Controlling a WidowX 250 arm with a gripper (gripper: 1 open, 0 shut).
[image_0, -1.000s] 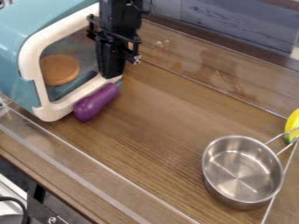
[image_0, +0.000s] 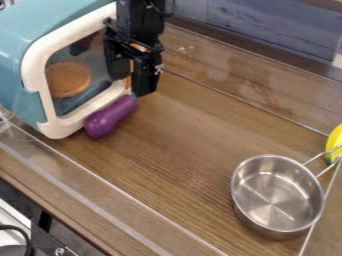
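My black gripper (image_0: 134, 62) is over the front right edge of a light blue toy microwave (image_0: 38, 40) with a white frame, at the upper left; it stands open, though what is between its fingers is hard to make out. An orange-brown disc (image_0: 68, 79) shows inside the microwave. A purple eggplant (image_0: 110, 117) lies on the wooden counter just to the right of the microwave's lower edge, below my gripper. An orange object behind the gripper is mostly hidden.
A steel pot (image_0: 277, 198) with a handle sits at the lower right. A yellow object (image_0: 333, 142) is cut off at the right edge. The middle of the counter (image_0: 201, 140) is clear, and a wall runs along the back.
My gripper has shifted slightly down and right and its lower part looks turned or spread differently. The microwave, eggplant and pot look unmoved.
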